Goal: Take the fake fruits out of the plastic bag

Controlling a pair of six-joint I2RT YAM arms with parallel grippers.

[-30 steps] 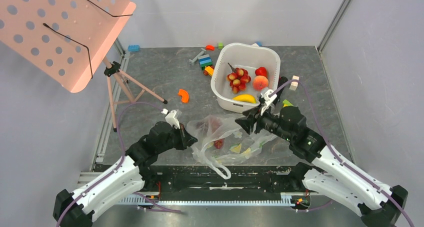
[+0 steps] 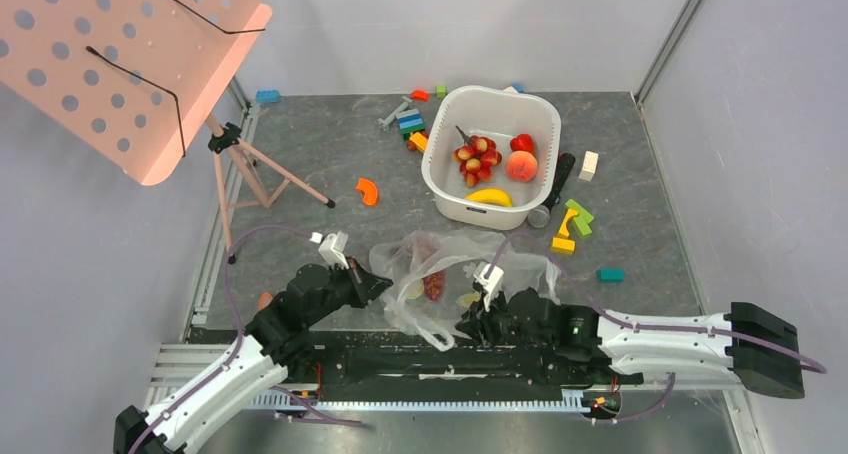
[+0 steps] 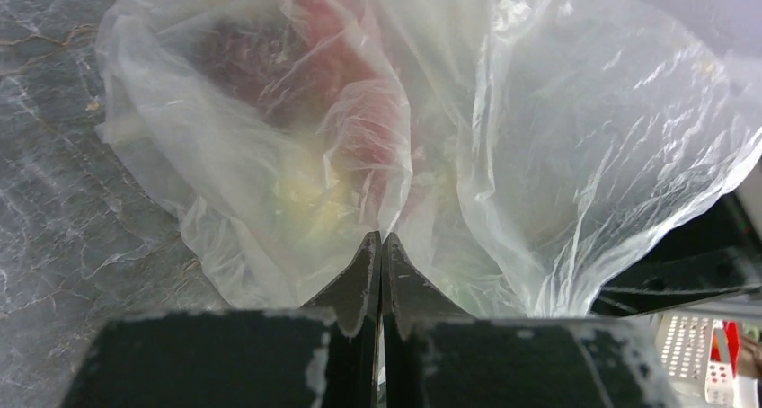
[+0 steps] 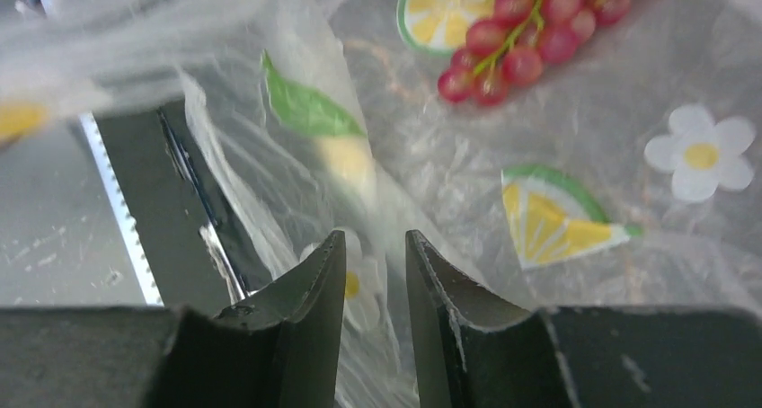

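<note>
The clear plastic bag (image 2: pixel 405 254) lies crumpled at the front middle, red and yellow showing through it (image 3: pixel 341 111). In the right wrist view are pink grapes (image 4: pixel 521 66) at the bag, with printed lemons and flowers around them. My left gripper (image 2: pixel 380 282) is at the bag's left side, shut; nothing clear shows between its fingertips. My right gripper is low at the bag's front right, part open over the plastic, with no fruit between its fingers.
A white basket (image 2: pixel 445 114) holds grapes, a peach, a banana and a red fruit. Loose blocks lie around it. A pink stand (image 2: pixel 250 164) occupies the left. Grey floor is scattered with toy pieces left of the basket.
My right gripper has moved down and left, toward the front of the bag, from beside the basket. My left gripper has shifted slightly.
</note>
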